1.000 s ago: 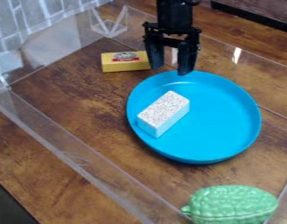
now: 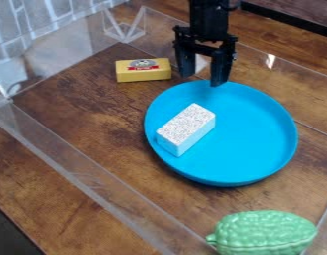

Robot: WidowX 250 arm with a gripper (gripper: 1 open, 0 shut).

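My black gripper (image 2: 202, 68) hangs upright at the top middle, open, just behind the blue plate (image 2: 254, 127) and to the right of a small yellow box (image 2: 143, 70) with a red label. A white speckled block (image 2: 186, 128) lies on the left part of the plate. A green bumpy vegetable toy (image 2: 262, 233) lies at the bottom right. Nothing shows held between the fingers.
The wooden table (image 2: 87, 139) is bare to the left of the plate. Clear plastic walls run along the sides, with a white tiled surface at the back left.
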